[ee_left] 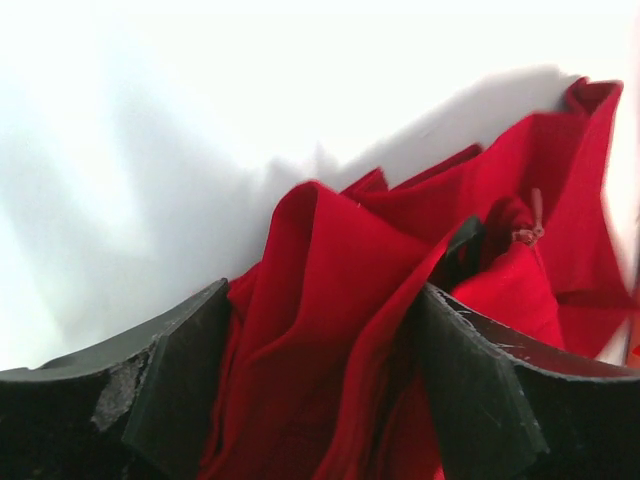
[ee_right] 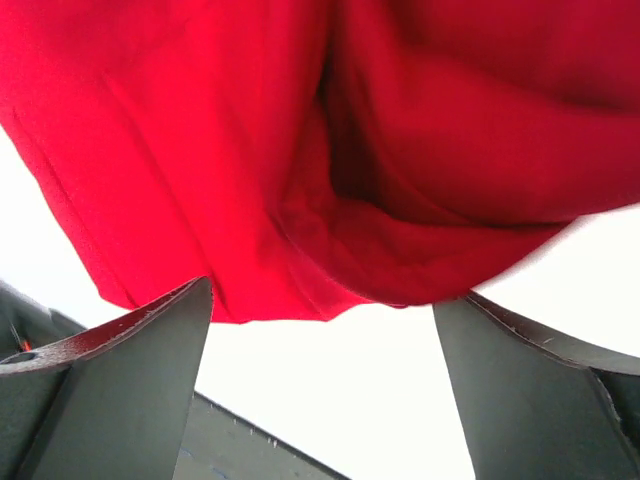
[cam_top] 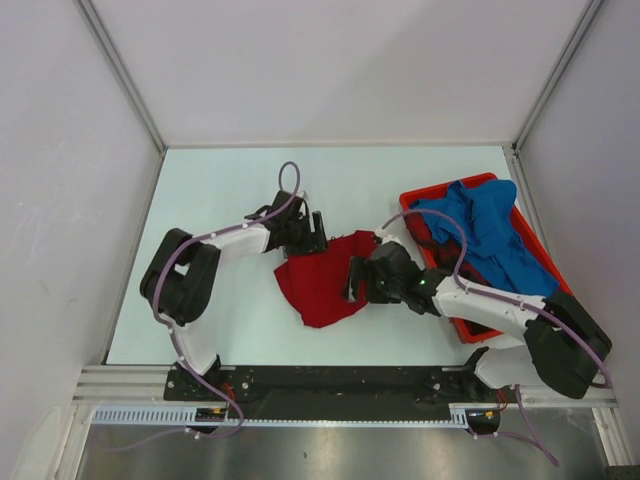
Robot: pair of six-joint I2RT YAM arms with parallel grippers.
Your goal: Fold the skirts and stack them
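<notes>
A crumpled red skirt [cam_top: 320,285] lies mid-table between the two grippers. My left gripper [cam_top: 312,235] is over its far left edge; in the left wrist view bunched red fabric [ee_left: 330,290] with a zipper fills the space between its part-open fingers. My right gripper [cam_top: 356,280] stands open at the skirt's right side; in the right wrist view the cloth [ee_right: 200,180] lies just beyond the fingers, with white table between them.
A red basket [cam_top: 430,190] holding blue [cam_top: 480,230] and dark red cloth stands at the right. The table is clear at the left and back.
</notes>
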